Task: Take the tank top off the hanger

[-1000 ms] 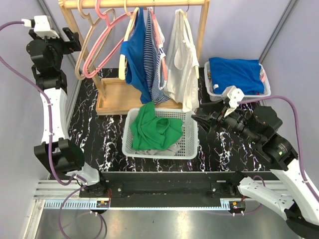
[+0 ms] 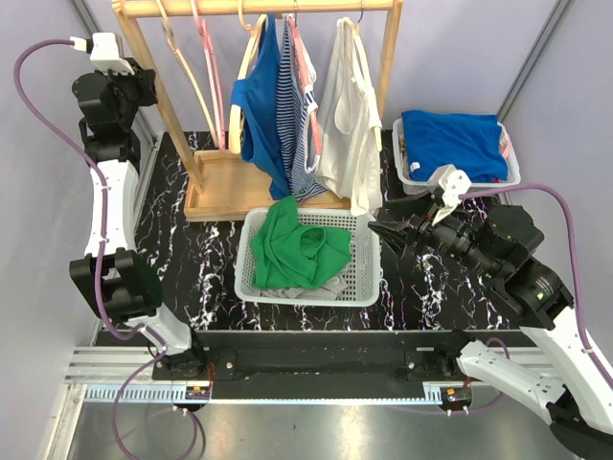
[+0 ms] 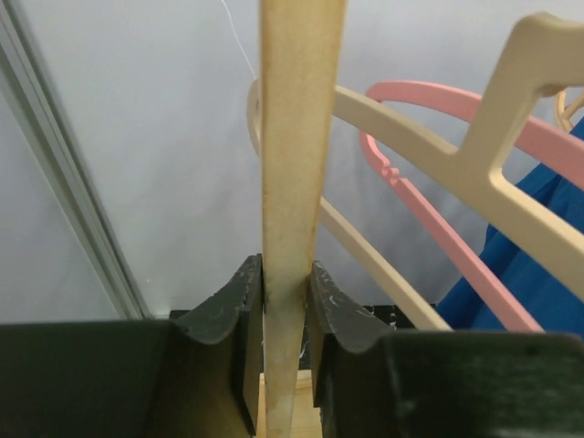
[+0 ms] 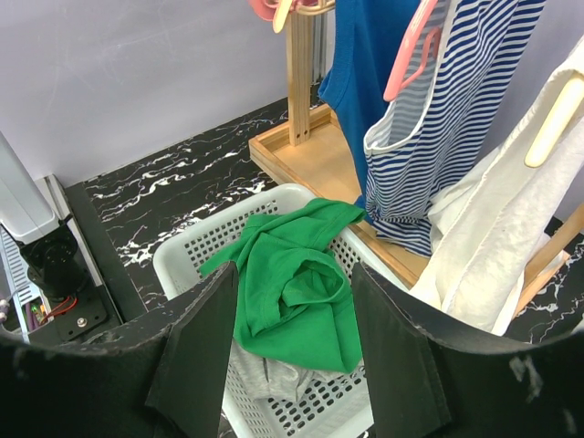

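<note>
A blue garment point(image 2: 255, 110), a striped one point(image 2: 295, 105) and an off-white one point(image 2: 350, 125) hang from hangers on the wooden rack; which is the tank top, I cannot tell. A crumpled green garment point(image 2: 300, 247) lies in the white basket point(image 2: 306, 300). At the rack's left side is my left gripper, its fingers on either side of the wooden post point(image 3: 294, 182); whether they press on it is unclear. To the right of the basket, my right gripper is open and empty.
A bare beige hanger point(image 3: 411, 151) and a pink hanger point(image 3: 456, 242) hang close beside the left gripper. At the back right a white bin point(image 2: 417, 186) holds blue cloth point(image 2: 455, 144). Dark marbled table point(image 2: 182, 254) is clear left of the basket.
My left gripper has moved right to the post and its fingers have come closer together. The bare beige and pink hangers have swung round and now appear narrower. The right arm is still.
</note>
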